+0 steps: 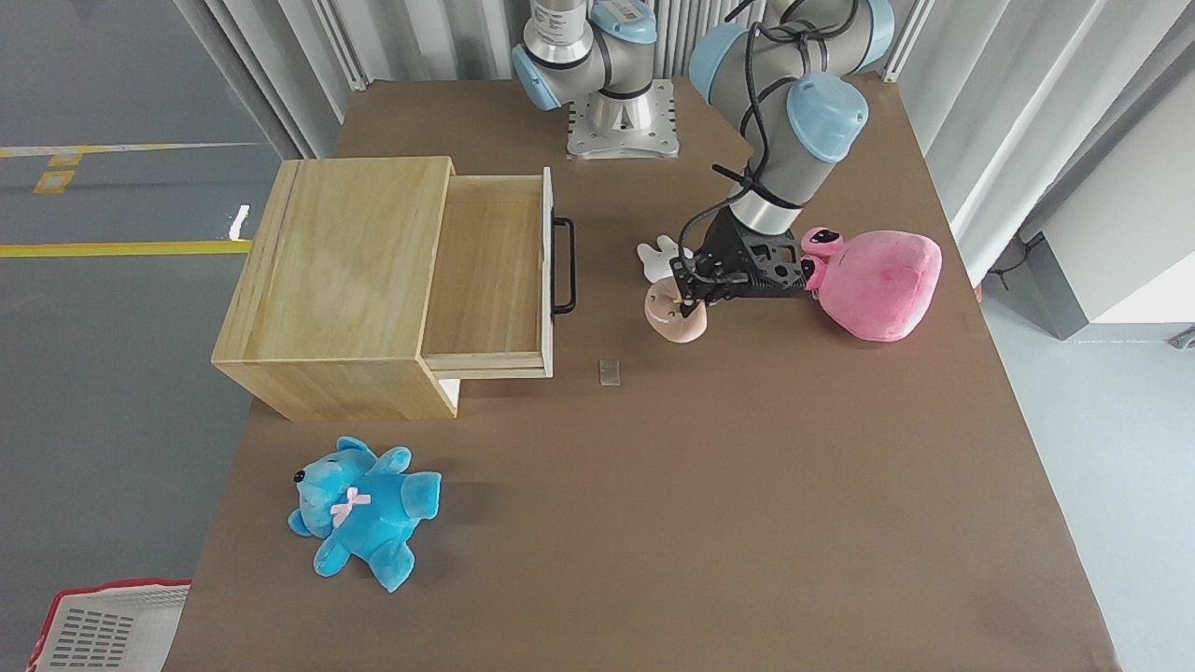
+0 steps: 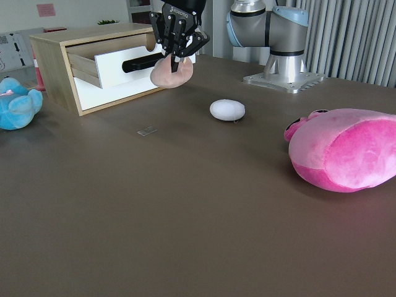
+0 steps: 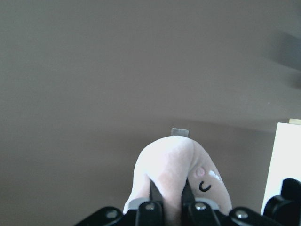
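Observation:
My gripper (image 2: pixel 176 59) is shut on a pale peach plush toy (image 1: pixel 673 315), lifted off the table; the wrist view shows it squeezed between the fingers, a small stitched face on its right side. A wooden cabinet (image 1: pixel 325 263) stands left of the gripper with its drawer (image 1: pixel 487 258) pulled out, empty where visible, with a black handle (image 1: pixel 569 263).
A white plush (image 1: pixel 658 258) lies behind the toy. A pink plush (image 1: pixel 879 286) sits to the right, a blue bear (image 1: pixel 370 510) at front left. My own arm's base (image 1: pixel 583 140) stands behind. The table (image 1: pixel 784 504) is clear at front right.

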